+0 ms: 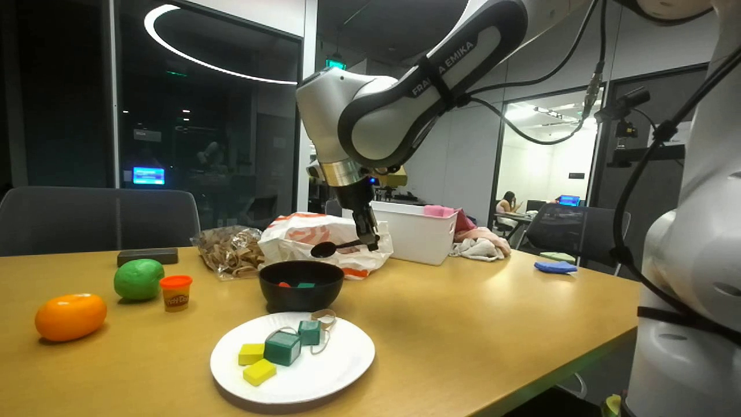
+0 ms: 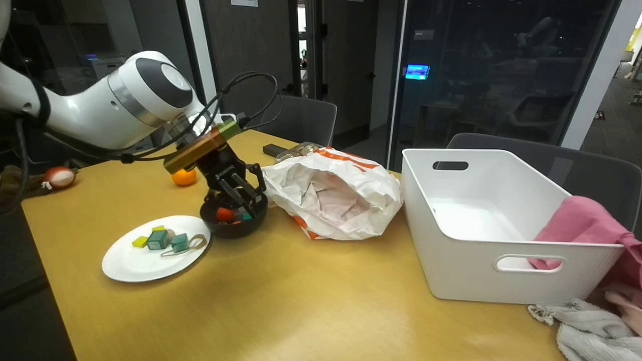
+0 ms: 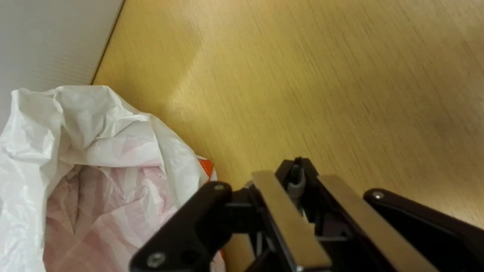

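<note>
A small black spoon (image 1: 323,249) is held by its handle in my gripper (image 1: 370,244), which is shut on it. Its bowl points left and hangs a little above the far right rim of the black bowl (image 1: 301,297), clear of it. That bowl has red and teal pieces in it. From the wrist, my gripper shows a dark piece, seemingly the handle, between the two tan-faced fingers; the spoon's bowl is out of sight there. In exterior view 2 the spoon cannot be made out against the dark gripper (image 2: 245,201).
A white plate (image 1: 226,354) with green and yellow blocks lies in front of the bowl. Behind are a crumpled white bag (image 2: 343,198) and a white bin (image 2: 475,271). A green fruit (image 1: 139,280), an orange one (image 1: 72,317) and a Play-Doh tub (image 1: 176,294) stand left.
</note>
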